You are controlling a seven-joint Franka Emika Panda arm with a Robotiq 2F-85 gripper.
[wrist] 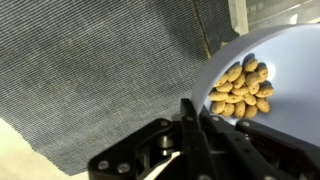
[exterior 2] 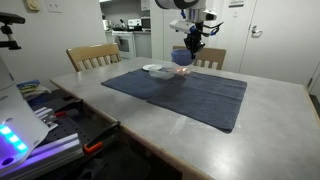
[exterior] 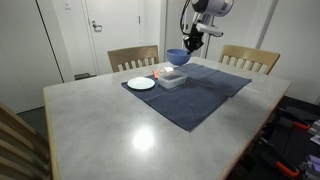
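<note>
A blue bowl [exterior: 178, 57] is held above the far part of the table, and in the second exterior view the bowl [exterior 2: 184, 57] shows behind the container. Seen from the wrist, its pale inside [wrist: 295, 60] holds a heap of almonds [wrist: 240, 92]. My gripper is shut on the bowl's rim, at the side away from the nuts' far edge. Close by is a light rectangular container [exterior: 173, 82], whose edge also enters the top right of the wrist view. What lies in the container is too small to tell.
A white plate [exterior: 141, 84] lies left of the container, with a small reddish item [exterior: 155, 73] behind. Dark cloth [exterior: 195, 100] covers the middle. Chairs [exterior: 134, 60] stand at the back; the table's near left surface is clear.
</note>
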